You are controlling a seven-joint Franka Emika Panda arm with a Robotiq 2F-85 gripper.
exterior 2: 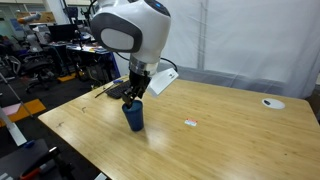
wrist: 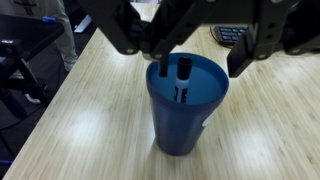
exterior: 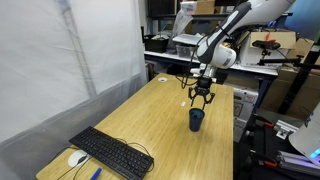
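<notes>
A dark blue cup (wrist: 180, 125) stands upright on the wooden table, close beneath my gripper. Inside it, a marker with a black end and a pale band (wrist: 183, 78) leans against the wall. My two dark fingers are apart on either side of the cup's mouth, with nothing gripped between them. Exterior view 1 has the cup (exterior: 196, 120) near the table's right side, the gripper (exterior: 203, 98) just over its rim. From the other side, the cup (exterior 2: 134, 117) partly hides the fingertips' exact depth.
A black keyboard (exterior: 112, 151) lies towards the table's near left, with a mouse (exterior: 77, 158) and a blue pen (exterior: 96, 174) beside it. A small white piece (exterior 2: 190, 122) lies near the cup. Much of the table's middle is bare.
</notes>
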